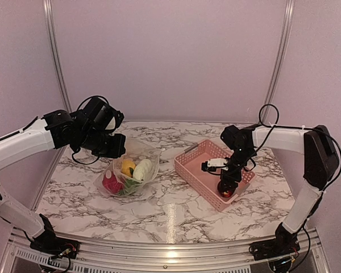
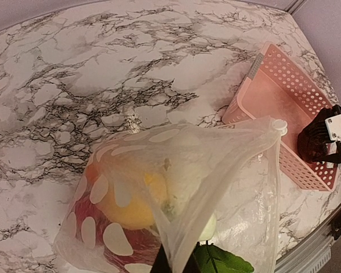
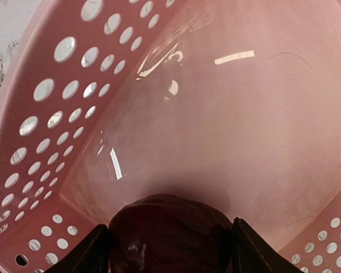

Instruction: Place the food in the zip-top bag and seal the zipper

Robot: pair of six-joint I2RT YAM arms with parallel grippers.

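A clear zip bag (image 1: 142,156) holds a yellow item (image 1: 128,168), a white one (image 1: 142,169), a red one (image 1: 111,183) and green leaves (image 2: 221,260). My left gripper (image 1: 115,149) is shut on the bag's top edge, which rises to its fingers at the bottom of the left wrist view. A dark red round food (image 3: 167,233) lies in the near end of the pink basket (image 1: 193,176). My right gripper is down in the basket, its fingers on both sides of this food; whether they grip it is unclear.
The basket stands right of the bag, and the rest of its floor (image 3: 238,125) is bare. The marble table (image 1: 176,222) is clear in front of and behind both.
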